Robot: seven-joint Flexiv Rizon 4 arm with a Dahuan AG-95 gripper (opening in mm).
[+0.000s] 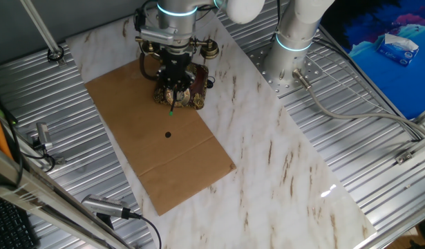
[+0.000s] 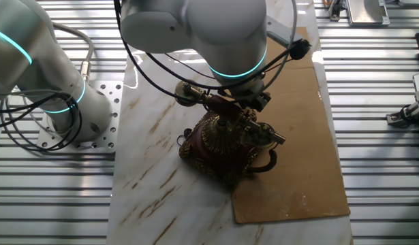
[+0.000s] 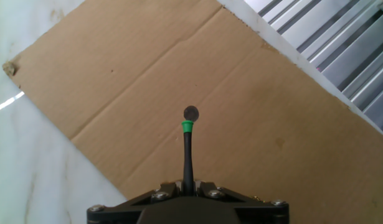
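A thin black stick with a green tip (image 3: 187,126) points away from my gripper, which is shut on its near end. On the brown cardboard (image 3: 147,56) lies a small dark round disc (image 3: 191,113), just beyond the green tip in the wrist view. From the first exterior view, the stick's green end (image 1: 171,113) appears a short way from the disc (image 1: 168,135). An ornate antique-style telephone (image 2: 216,153) stands by the cardboard's edge, partly covered by the arm in both exterior views. How high the tip is above the cardboard is hard to judge.
The marble-patterned board (image 1: 281,173) is clear on its right and front parts. The arm's base (image 1: 288,62) stands at its back right edge. At lower left, a silver camera-like device (image 1: 105,206) with a cable sits beside the board.
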